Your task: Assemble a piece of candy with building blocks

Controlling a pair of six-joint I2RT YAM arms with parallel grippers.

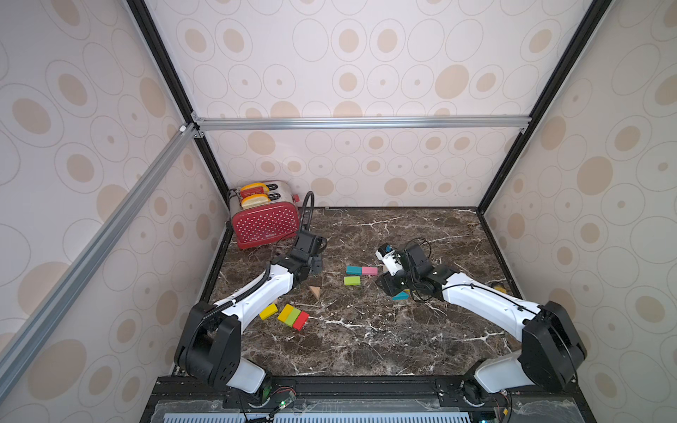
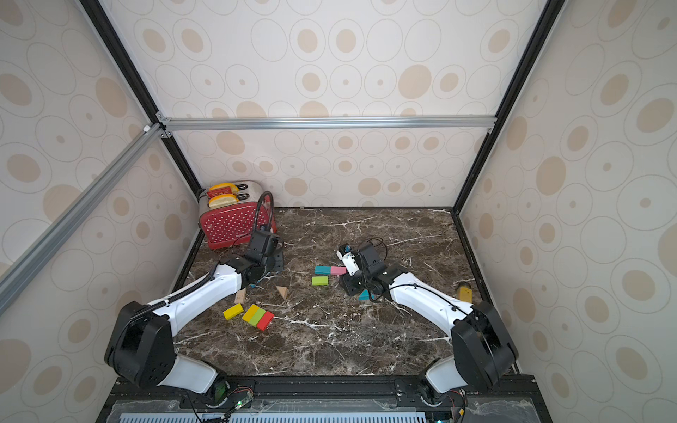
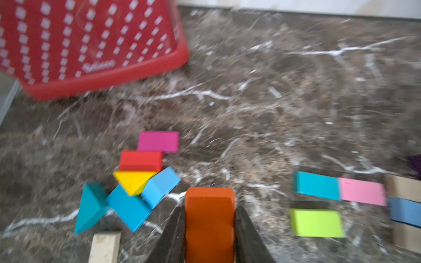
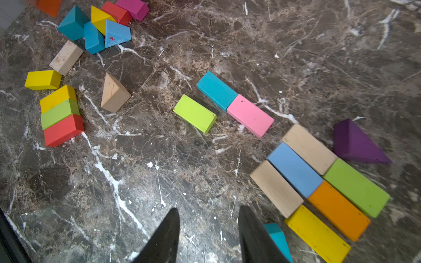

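An orange block point(image 3: 209, 225) is clamped upright in my left gripper, raised above the table. My right gripper hangs open over bare marble, nothing between its fingers. Near the middle of the table, a teal block point(image 4: 217, 90) lies end to end with a pink block point(image 4: 250, 115). A lime block point(image 4: 195, 113) lies in front of the teal one, slightly apart. To the left in the right wrist view are a wooden triangular block point(image 4: 115, 93) and a touching row of yellow, green and red blocks point(image 4: 60, 112).
A cluster including a magenta block point(image 3: 158, 141) and a red block point(image 3: 140, 161) lies in front of the red toaster point(image 1: 266, 224). Wooden, blue, orange, yellow and green blocks point(image 4: 294, 170) are packed together at right, near a purple triangular block point(image 4: 357, 142). The back right table is clear.
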